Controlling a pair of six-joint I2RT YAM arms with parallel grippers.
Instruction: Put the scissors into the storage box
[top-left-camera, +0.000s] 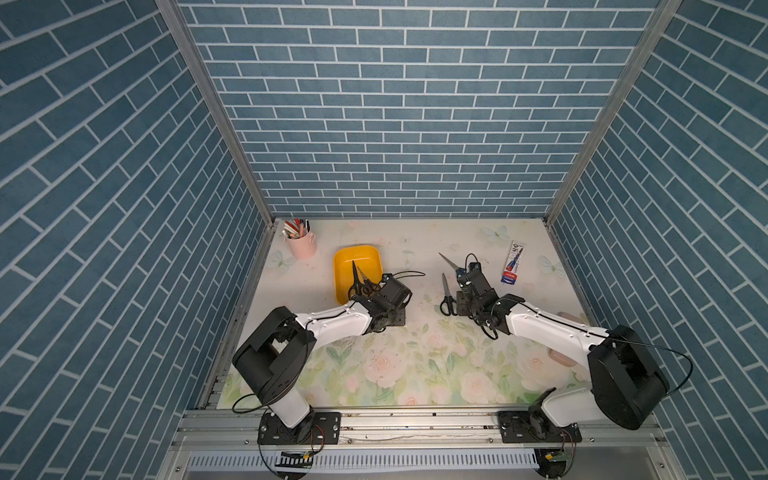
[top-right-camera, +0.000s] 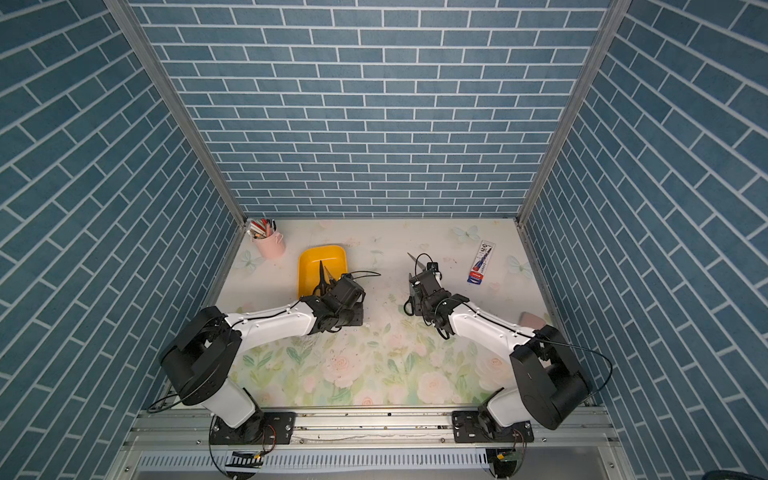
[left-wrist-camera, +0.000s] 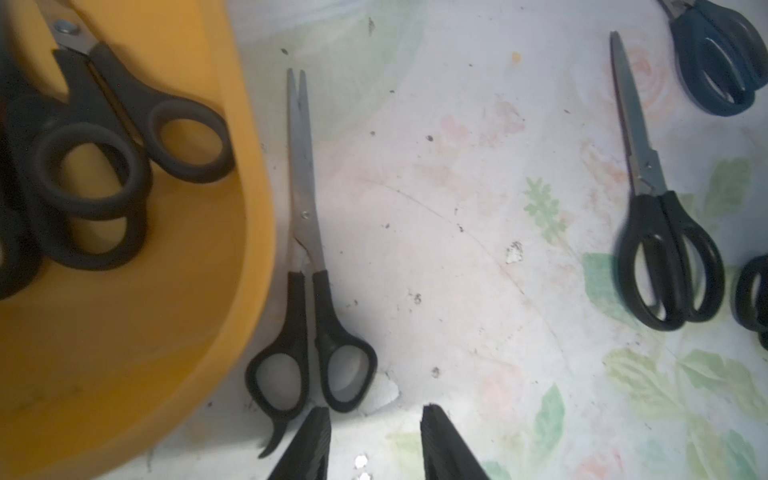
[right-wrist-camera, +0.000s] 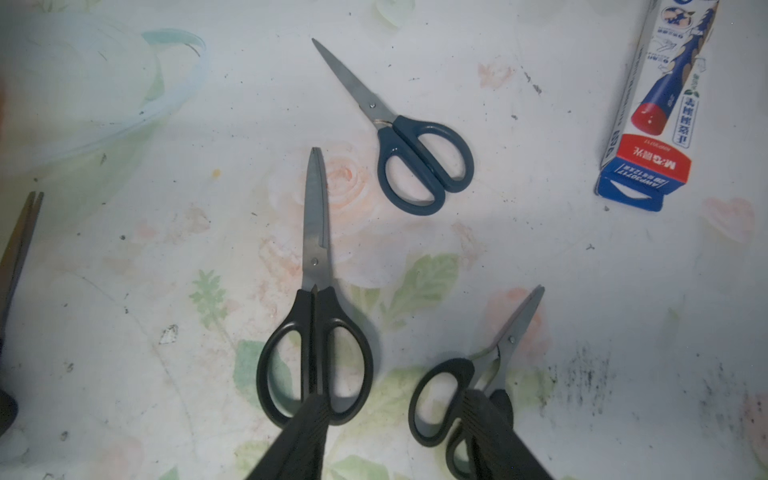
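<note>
The yellow storage box (top-left-camera: 357, 254) holds several dark-handled scissors. In the left wrist view my left gripper is open over long black scissors (left-wrist-camera: 342, 336) lying beside the box, its fingertips near the finger loops, nothing held. In the right wrist view my right gripper is open above the table, between long black scissors (right-wrist-camera: 314, 240) and small black scissors (right-wrist-camera: 440, 376), with one finger over each one's handle area. Blue-handled scissors (right-wrist-camera: 408, 168) lie farther back.
A pink cup of pens (top-left-camera: 301, 244) stands at the back left. A pencil box (right-wrist-camera: 656, 112) lies at the back right, and a pink rectangular item (top-right-camera: 533, 320) at the right edge. The back middle of the table is clear.
</note>
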